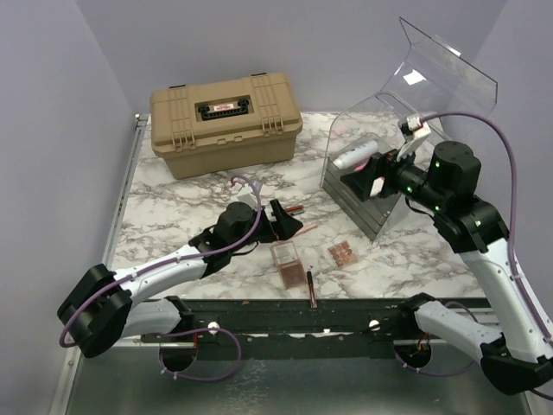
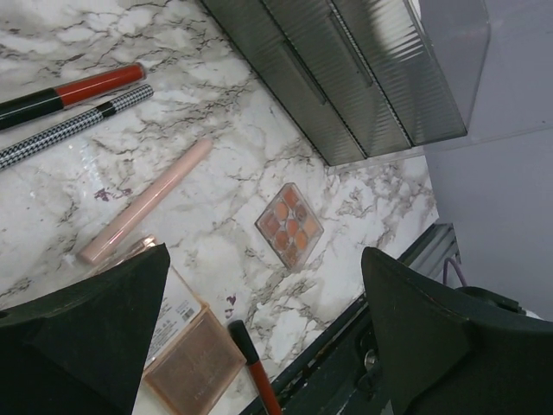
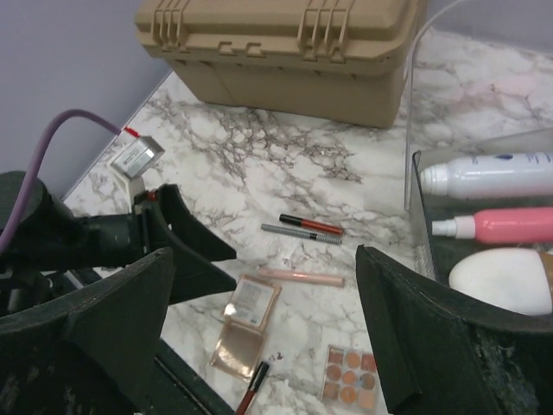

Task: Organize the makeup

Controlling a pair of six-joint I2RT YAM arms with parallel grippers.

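Note:
On the marble table lie a red lip gloss [image 2: 97,83], a checkered pencil [image 2: 73,126], a pink stick [image 2: 147,199], a two-part compact [image 2: 193,367], an eyeshadow palette [image 2: 289,226] and a red pen [image 3: 251,389]. The clear organizer [image 1: 363,199] holds a white spray bottle [image 3: 492,173], a pink bottle [image 3: 501,225] and a white item [image 3: 492,281]. My left gripper [image 1: 285,220] is open above the pink stick. My right gripper [image 1: 363,180] hangs over the organizer's front, fingers apart, empty.
A tan toolbox [image 1: 225,143] stands at the back left. The left of the table is otherwise bare. The organizer's clear lid [image 1: 441,78] is raised at the right.

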